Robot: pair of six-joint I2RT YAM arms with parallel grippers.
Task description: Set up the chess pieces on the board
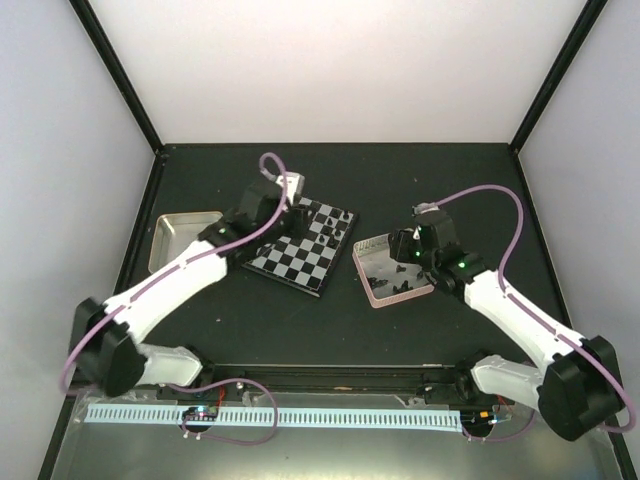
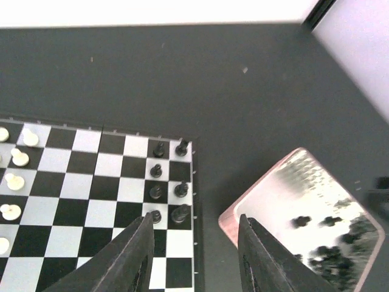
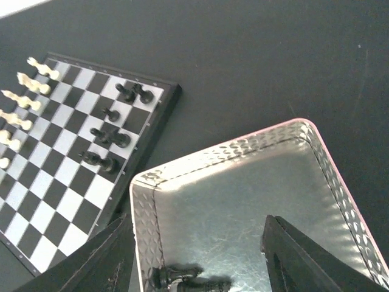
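Observation:
The chessboard (image 1: 300, 260) holds white pieces (image 2: 20, 157) along its left side and black pieces (image 2: 180, 190) along its right side. My left gripper hangs open above the board, nothing between its fingers. My right gripper is open over the pink-rimmed tray (image 3: 237, 201), where several black pieces (image 3: 200, 284) lie at the near end; nothing shows between its fingers.
A second, metal tray (image 1: 180, 240) sits left of the board. The dark table (image 1: 330, 175) is clear behind the board and trays.

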